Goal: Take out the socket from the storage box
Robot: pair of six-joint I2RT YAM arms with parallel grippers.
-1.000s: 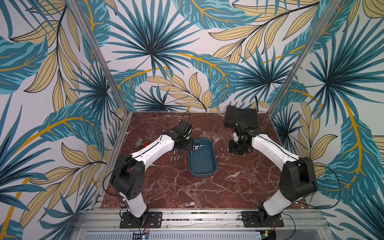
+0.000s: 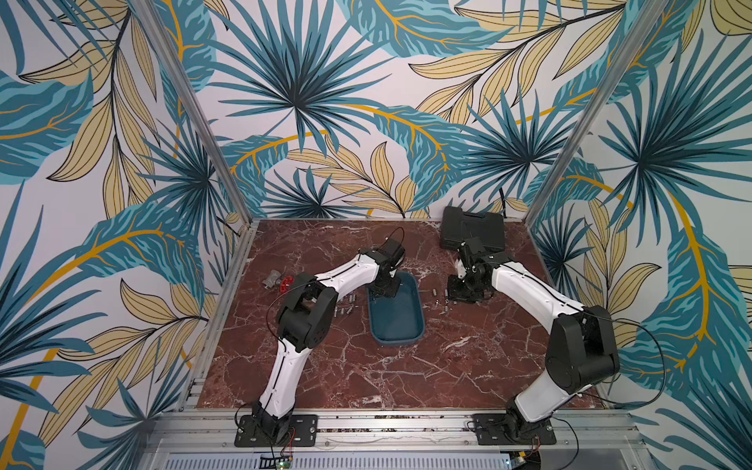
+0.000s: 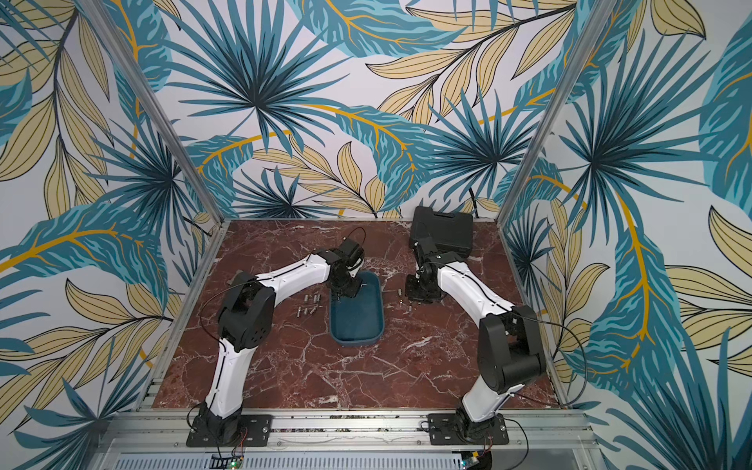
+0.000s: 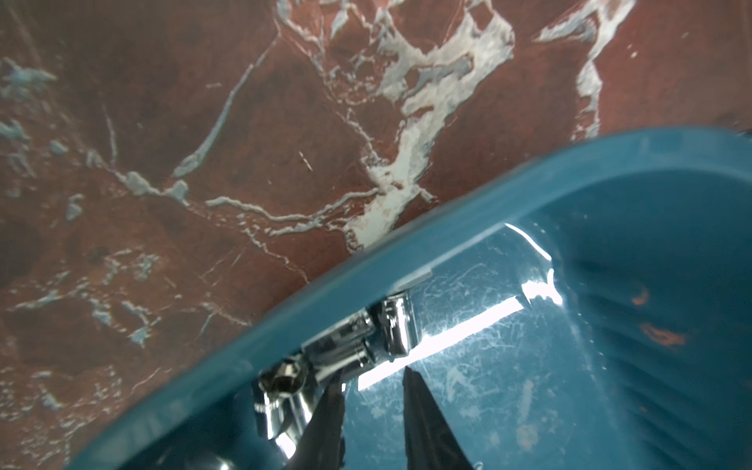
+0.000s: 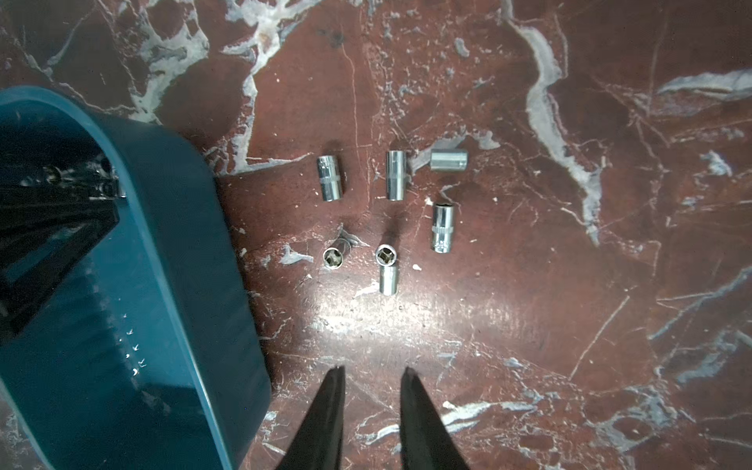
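Note:
The blue storage box (image 2: 395, 333) lies mid-table. My left gripper is over its back end, fingers parted, with nothing visible between them. Beside those fingers several shiny sockets (image 4: 398, 325) lie inside along the box wall. In the right wrist view my right gripper hovers part open over the table right of the box, nothing between its fingers. Several loose sockets (image 5: 441, 227) lie on the marble there, some on their sides.
A black case (image 2: 472, 227) sits at the back right. More small sockets (image 3: 305, 309) lie left of the box. The front of the table (image 2: 462, 364) is clear.
My left arm has moved right from the box's left edge to over its back end, hiding the sockets inside in the top left view. The right arm is nearly still.

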